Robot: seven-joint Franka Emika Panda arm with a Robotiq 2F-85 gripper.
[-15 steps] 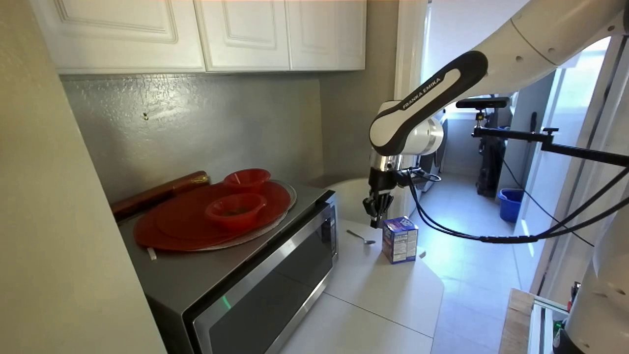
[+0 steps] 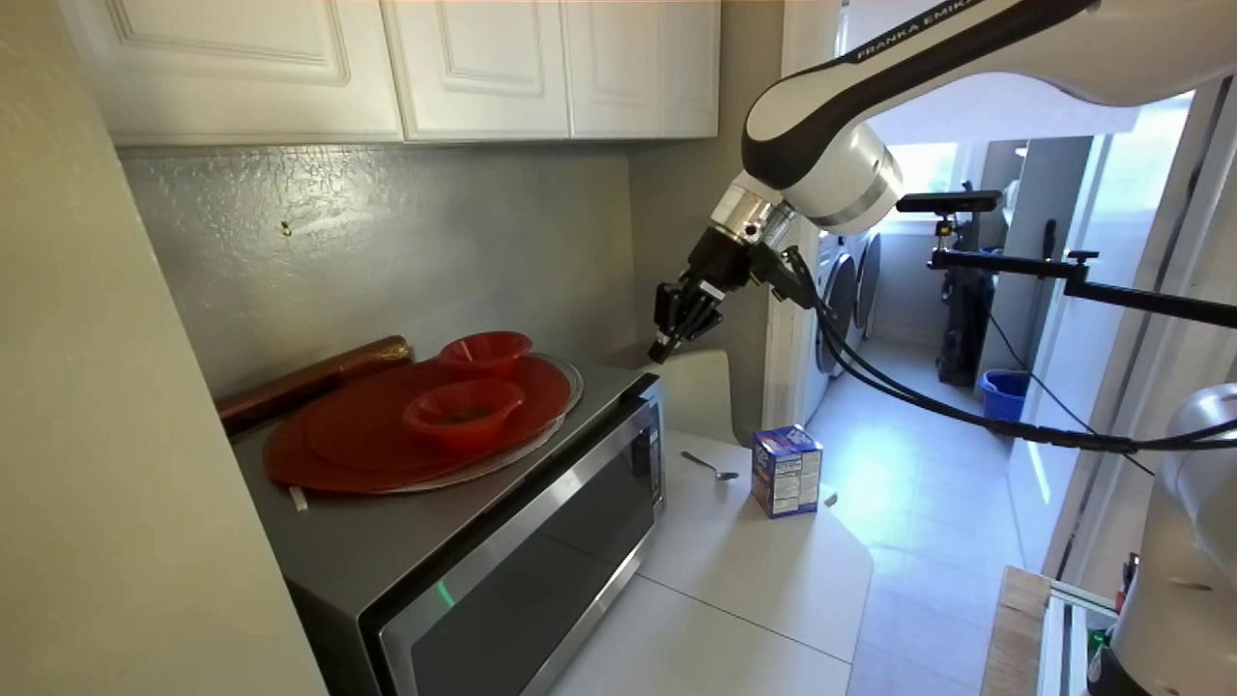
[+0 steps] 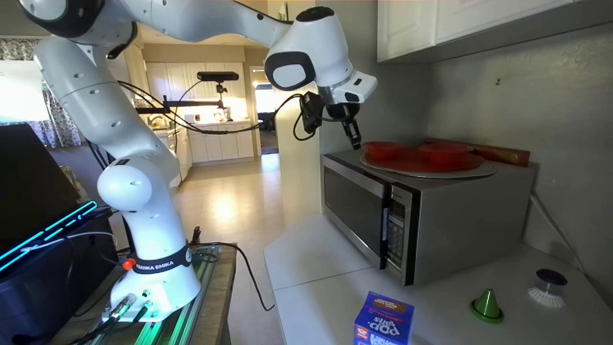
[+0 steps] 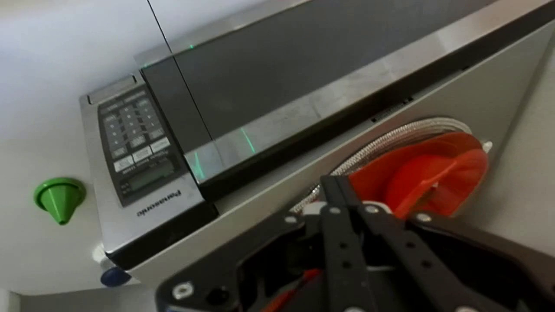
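High beside the microwave's right end in exterior view 1, my gripper is tilted down toward the left. Its two fingers lie close together in the wrist view, and nothing shows between them, so it is shut. On the microwave top rests a red round mat over a glass-like plate, with two red bowls on it, the nearer bowl and the farther bowl. The microwave door is closed. In the wrist view, the fingertips overlap the edge of the red items from the camera's angle.
A blue Pop-Tarts box and a spoon lie on the white table. A green cone and a dish brush sit near the wall. White cabinets hang above the microwave.
My arm has risen and the gripper has swung up and left, from above the box area to beside the microwave's top corner. It now tilts instead of pointing straight down. The objects have not moved.
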